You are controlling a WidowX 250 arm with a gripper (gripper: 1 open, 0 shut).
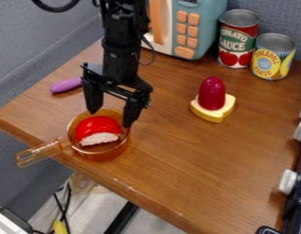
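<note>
The black arm comes down from the top centre to its gripper (pixel 111 108), whose fingers hang open just above a copper-coloured pan (pixel 114 152) with its handle pointing left. A red, white-bottomed food piece (pixel 99 129) lies in the pan, with nothing visible between the fingers. A red oval object (pixel 212 92) stands on a yellow piece (pixel 211 111) right of centre. A purple item (pixel 65 86) lies left of the arm.
A teal toy microwave (pixel 187 26) and two cans, tomato (pixel 237 41) and yellow (pixel 273 58), stand at the back. A dark appliance (pixel 295 192) lines the right edge. The front right tabletop is clear.
</note>
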